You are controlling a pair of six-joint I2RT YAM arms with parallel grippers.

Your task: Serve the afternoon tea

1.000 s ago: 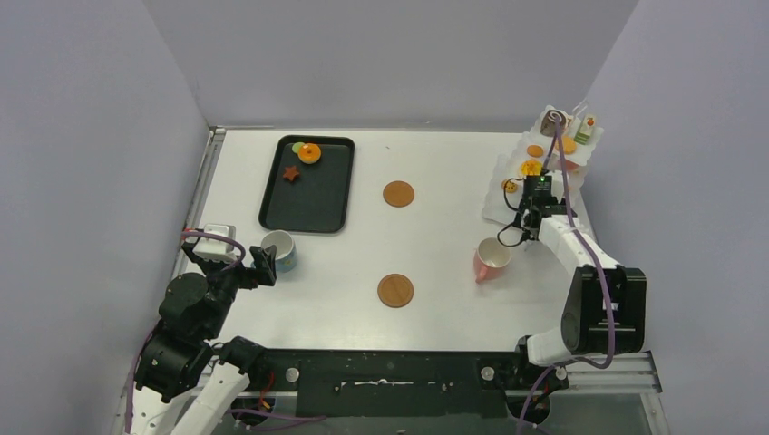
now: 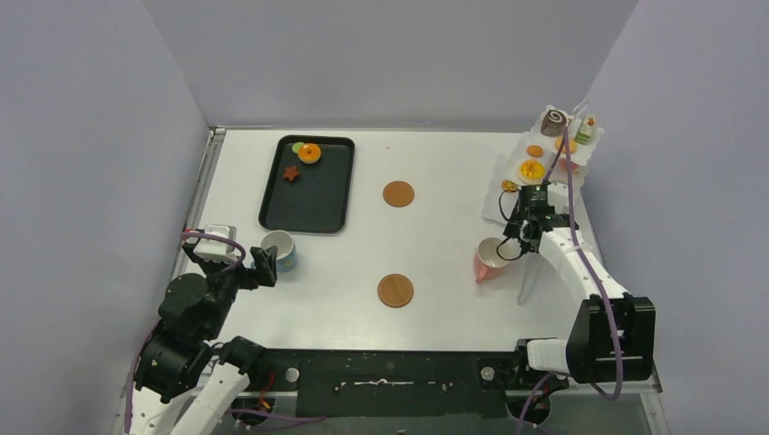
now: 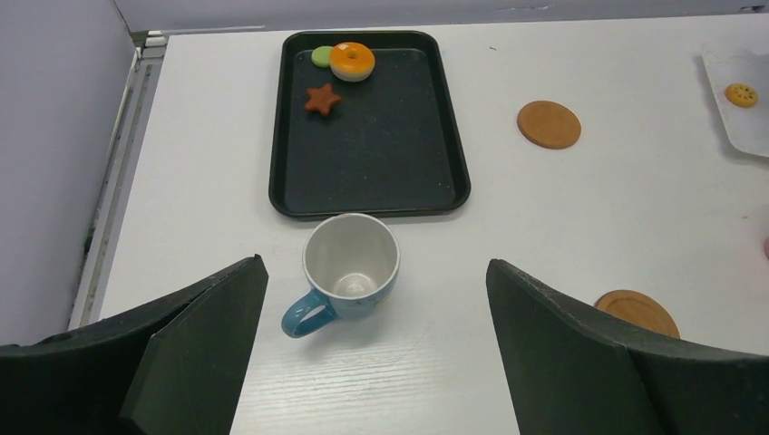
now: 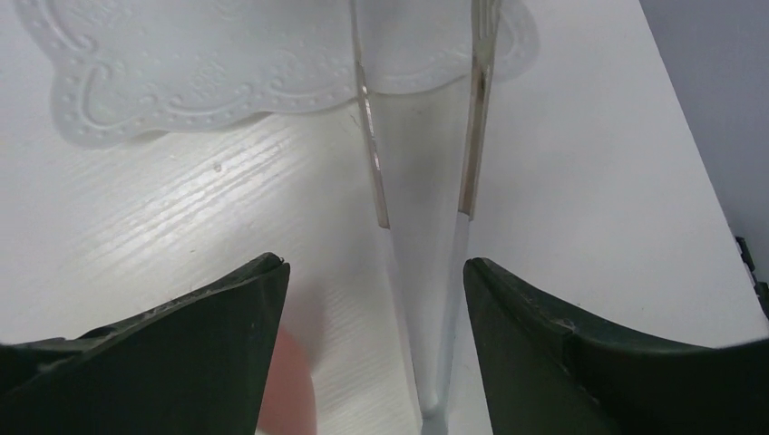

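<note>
In the right wrist view, slim tongs [image 4: 461, 190], metallic above and whitish below, lie on the white table, their two legs meeting near the bottom. My right gripper is over them with its fingers spread to either side, and both legs pass between without visible contact. My left gripper is open and empty near the blue-and-white mug [image 3: 349, 258], whose blue handle points front-left. A pink mug [image 2: 487, 263] stands left of the right gripper. The black tray [image 2: 313, 195] carries an orange-topped donut [image 2: 310, 153], a green round piece and a brown star [image 2: 291, 173].
Two round brown coasters [image 2: 398, 193] [image 2: 395, 290] lie mid-table with clear space around them. A white tiered stand [image 2: 501, 172] at the back right holds several sweets, among them a chocolate roll [image 2: 554, 120]; the right arm partly covers it.
My right gripper has shifted slightly toward the front and left. The left arm stays put, and so do the table objects except the tongs, which have moved toward the front.
</note>
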